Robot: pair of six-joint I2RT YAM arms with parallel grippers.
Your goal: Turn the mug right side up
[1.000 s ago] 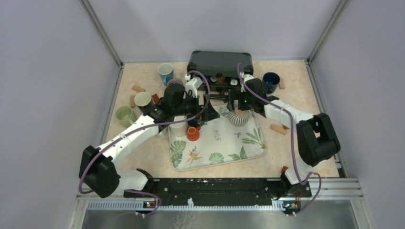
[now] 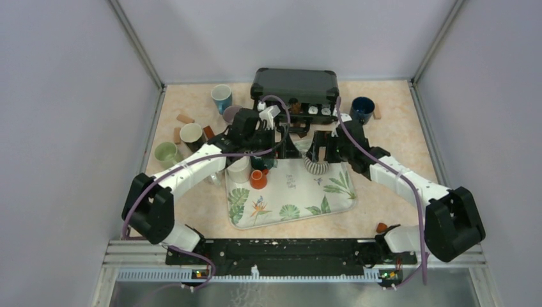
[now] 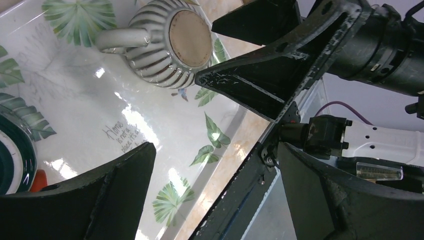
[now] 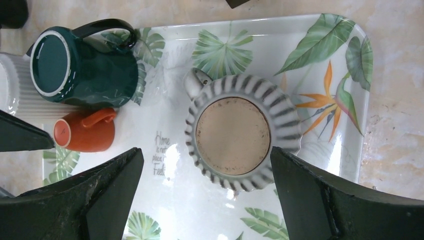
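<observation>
A ribbed grey-and-white mug [image 4: 232,135] lies upside down on the white floral tray [image 2: 287,211], its bare base facing up and its handle visible in both wrist views. My right gripper [image 2: 319,146] is open above it, its fingers framing the lower part of the right wrist view. My left gripper [image 2: 284,147] is also open over the tray, just left of the mug, with nothing between its fingers; the right gripper's black fingers show beside the mug in the left wrist view.
A dark green mug [image 4: 85,70], an orange cup [image 4: 87,130] and a white cup [image 2: 238,171] lie on the tray's left. More mugs [image 2: 167,153] stand on the left side, a dark blue mug [image 2: 362,109] at back right, and a dark case [image 2: 294,86] behind. The tray's front is clear.
My right arm has moved toward the front right, lowering its gripper's position in the top view. My left gripper has shifted slightly right. The mug has shifted slightly toward the front.
</observation>
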